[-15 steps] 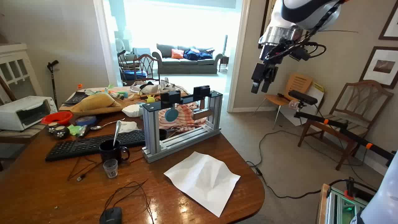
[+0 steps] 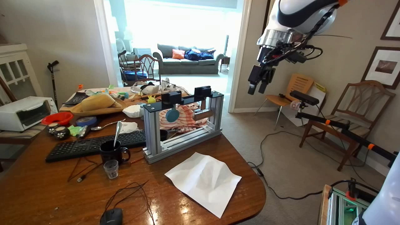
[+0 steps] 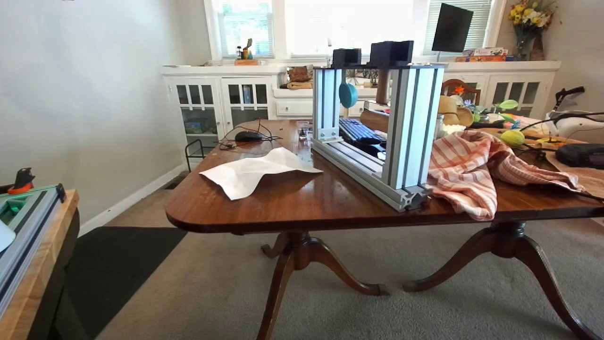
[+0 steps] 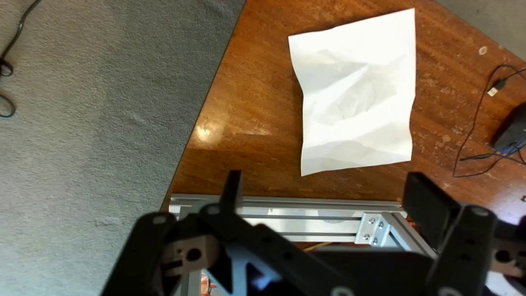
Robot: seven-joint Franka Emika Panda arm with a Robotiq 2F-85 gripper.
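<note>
My gripper (image 2: 257, 89) hangs in the air to the right of the table, higher than the metal frame in exterior view 1. In the wrist view its black fingers (image 4: 427, 209) stand wide apart, open, with nothing between them. An aluminium frame (image 3: 417, 127) stands upright on the table, carrying black blocks on its top bar. From that bar hang a blue round piece (image 2: 172, 115) and a brown piece (image 2: 202, 114). A creased white sheet of paper (image 4: 360, 98) lies flat-ish beside the frame. Exterior view 2 does not show the gripper.
A black mug (image 2: 111, 153) with a spoon, a small clear cup (image 2: 111, 169), a keyboard (image 2: 95, 146) and a mouse (image 2: 112, 217) with its cable occupy the table. A checked cloth (image 3: 470, 164) lies behind the frame. Bare wood surrounds the paper.
Over the last second the arm and gripper have shifted slightly left in exterior view 1. The frame, paper and other table items have stayed in place.
</note>
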